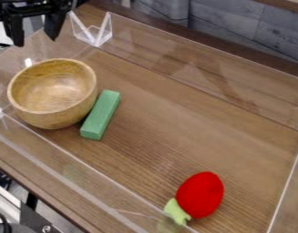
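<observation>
My dark gripper (pixel 36 25) is at the top left edge, open, above and behind the wooden bowl (pixel 51 94). A green bar (pixel 100 115) lies just right of the bowl. A red object with a green tip (pixel 199 195) lies at the lower right.
A clear plastic piece (pixel 93 27) stands beside the gripper at the top left. The middle and right of the wooden table (pixel 206 100) are clear except for the red object. Cables lie off the table's edge at the lower left.
</observation>
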